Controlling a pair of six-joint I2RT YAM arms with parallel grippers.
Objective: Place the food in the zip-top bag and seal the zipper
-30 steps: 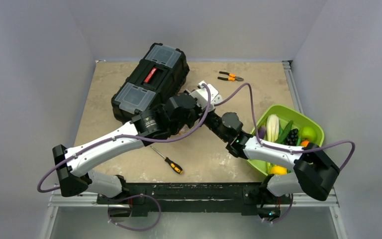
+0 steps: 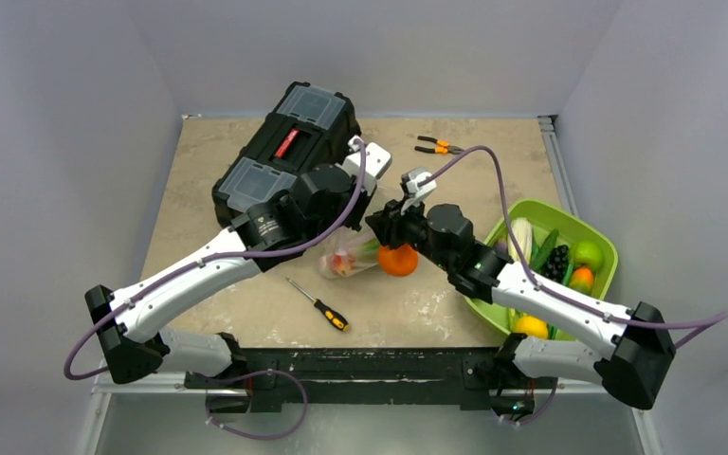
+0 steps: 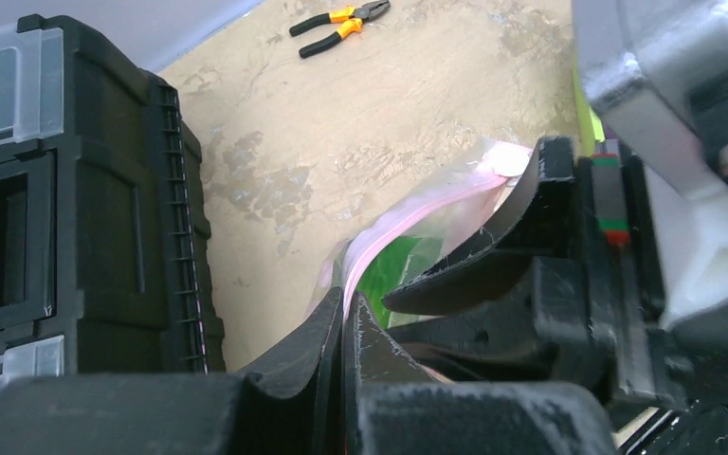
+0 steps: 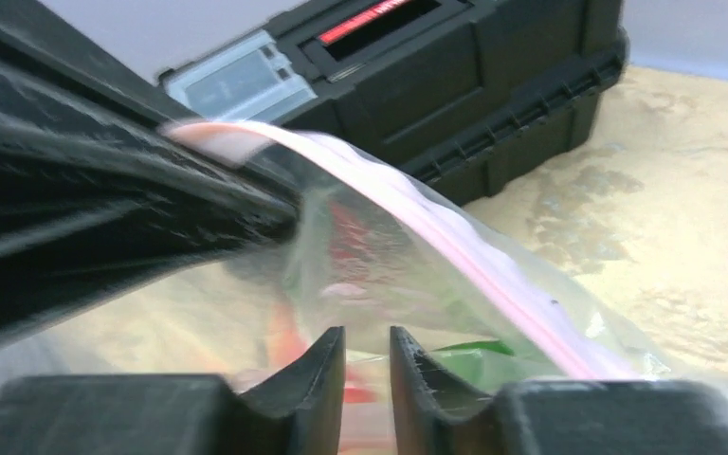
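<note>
The clear zip top bag (image 2: 350, 263) stands mid-table with red and green food inside, its pink zipper edge (image 3: 393, 223) visible in the left wrist view. My left gripper is shut on that edge, which runs between its fingertips. Across the mouth, my right gripper is part open, a gap showing between its fingers, with nothing held. Just below it in the top view is a round orange (image 2: 398, 261), beside the bag and apparently outside it; whether it rests on the table cannot be told. Green food (image 3: 393, 268) shows through the bag's mouth.
A black toolbox (image 2: 289, 156) stands behind the left arm. Orange-handled pliers (image 2: 436, 145) lie at the back, and a screwdriver (image 2: 327, 312) lies in front. The green basket (image 2: 609, 248) of food is at the right.
The orange, earlier out of sight in the top view, is now visible below the right gripper. The left arm has shifted slightly left, opening a gap between the grippers and uncovering more of the bag.
</note>
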